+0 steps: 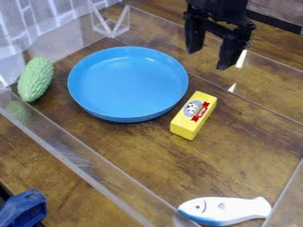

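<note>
A dark gripper (215, 51) hangs at the top of the camera view, over the back of the wooden surface, above and right of a blue plate (126, 82). A yellow box (193, 116) with a small printed label lies just right of the plate. The gripper is apart from both; whether its fingers are open or shut is hard to tell.
A green bumpy vegetable (37, 78) lies at the left, a white fish-shaped object (225, 209) at the bottom right, and a blue object (21, 209) at the bottom left. Clear barriers border the area. The right part of the surface is otherwise free.
</note>
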